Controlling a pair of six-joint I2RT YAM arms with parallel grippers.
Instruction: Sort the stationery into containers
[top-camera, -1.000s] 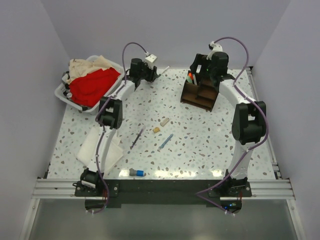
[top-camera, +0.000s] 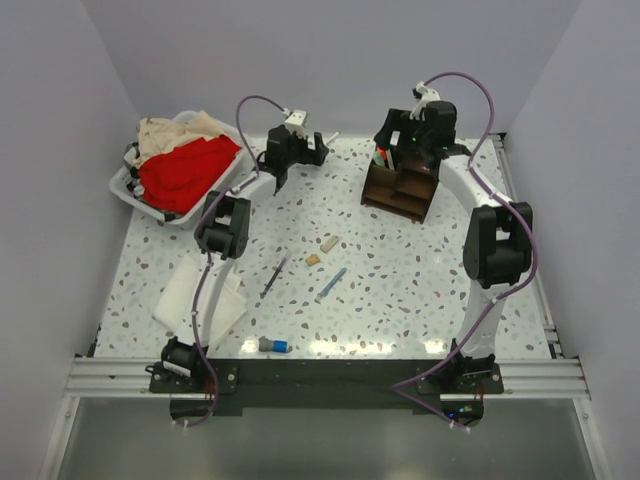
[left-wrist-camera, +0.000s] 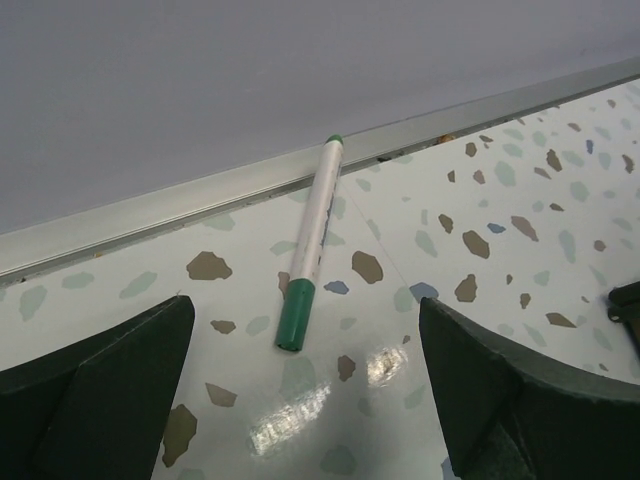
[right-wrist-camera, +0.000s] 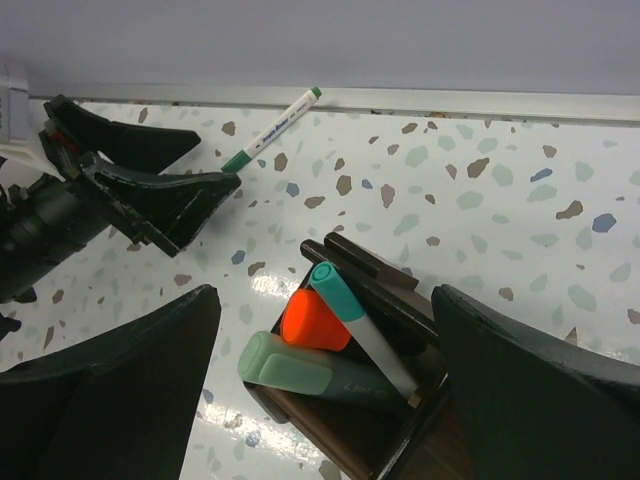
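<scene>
A white marker with green cap (left-wrist-camera: 312, 240) lies on the speckled table by the back wall, between and just beyond the spread fingers of my open left gripper (top-camera: 314, 150). The dark wooden organizer (top-camera: 395, 203) holds a mint highlighter (right-wrist-camera: 285, 365), an orange item (right-wrist-camera: 310, 325) and a teal-capped marker (right-wrist-camera: 365, 335). My right gripper (top-camera: 396, 128) is open above it. Lower in the top view lie a dark pen (top-camera: 273, 275), a blue pen (top-camera: 331, 285), a yellow piece (top-camera: 312, 260), a pale block (top-camera: 329, 243) and a blue-capped item (top-camera: 274, 344).
A white basket (top-camera: 121, 188) with red and beige cloths stands at the back left. A white cloth (top-camera: 185, 300) lies at the front left. The table's centre right is mostly clear.
My left gripper has shifted a little right and down in the top view and turned, its fingers now showing spread. The right arm has barely moved.
</scene>
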